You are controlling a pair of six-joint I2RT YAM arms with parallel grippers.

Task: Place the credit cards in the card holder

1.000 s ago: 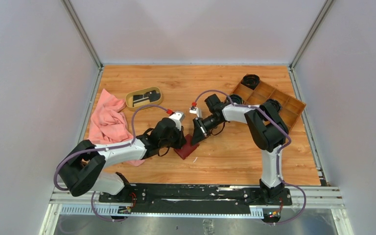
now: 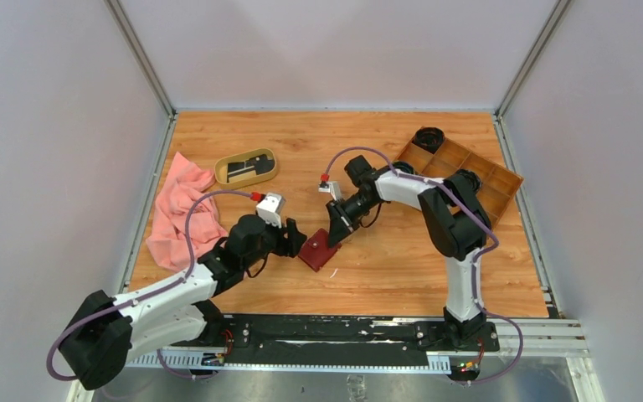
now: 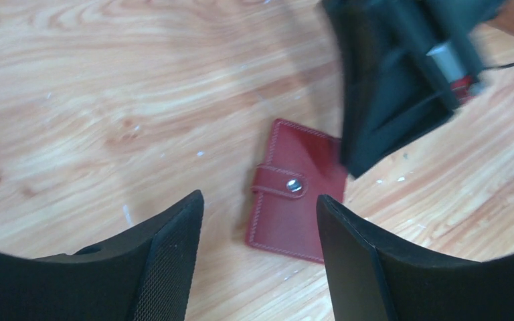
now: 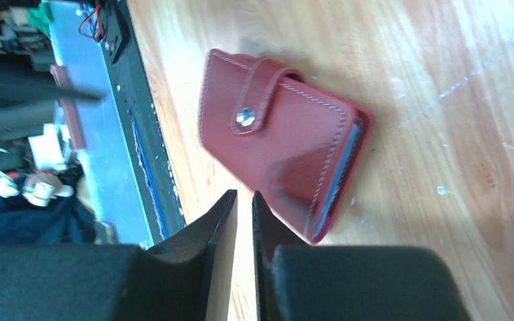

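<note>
The dark red card holder [image 2: 317, 251] lies on the table between the grippers, its strap snapped over it. In the right wrist view a blue edge, perhaps cards, shows inside the holder [image 4: 288, 144]. My left gripper is open, a little to the left of the holder, with nothing between its fingers. My right gripper hangs over the holder's edge, its fingers close together with a narrow gap and nothing visible between them. In the left wrist view the right gripper is blurred.
A pink cloth [image 2: 182, 218] lies at the left, a yellow tray [image 2: 226, 163] with black items at the back left, and a wooden compartment box [image 2: 494, 180] with black coils at the back right. The table's back middle is clear.
My left gripper has moved back to the left, away from the card holder, uncovering it. My right gripper has shifted only slightly, its wrist a little higher in the top view.
</note>
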